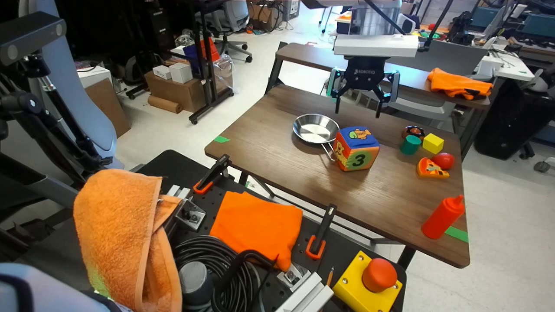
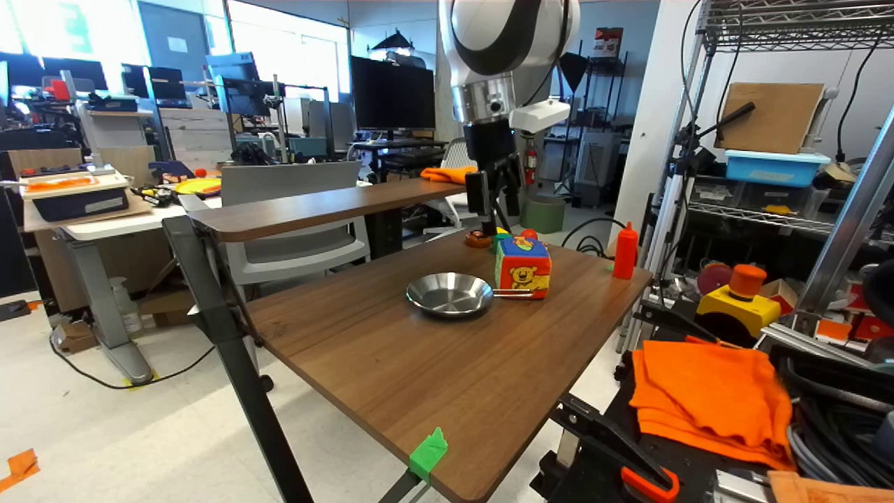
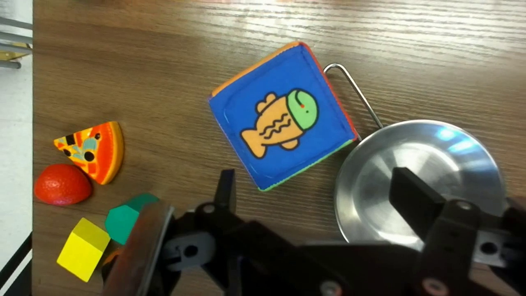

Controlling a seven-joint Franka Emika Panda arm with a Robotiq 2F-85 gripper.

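My gripper (image 1: pixel 357 110) hangs open above the far side of the brown table, its fingers wide apart and nothing between them. A soft picture cube (image 1: pixel 357 148) rests on the table, blue with a fish on top and a number 3 on one side. Against it lies the wire handle of a shallow steel pan (image 1: pixel 315 128). From the wrist view, the cube (image 3: pixel 284 118) is ahead of the gap between the fingers. One finger (image 3: pixel 414 190) overlaps the pan (image 3: pixel 355 172) in that view; the other finger (image 3: pixel 225 190) appears over bare wood.
Toward the table's right end sit a yellow block (image 1: pixel 432 143), a green block (image 1: pixel 410 145), a red ball-like toy (image 1: pixel 443 160), a toy pizza slice (image 1: pixel 432 168) and a dark round item (image 1: pixel 413 132). A red squeeze bottle (image 1: pixel 443 216) stands near the front right corner. The left of the table is clear.
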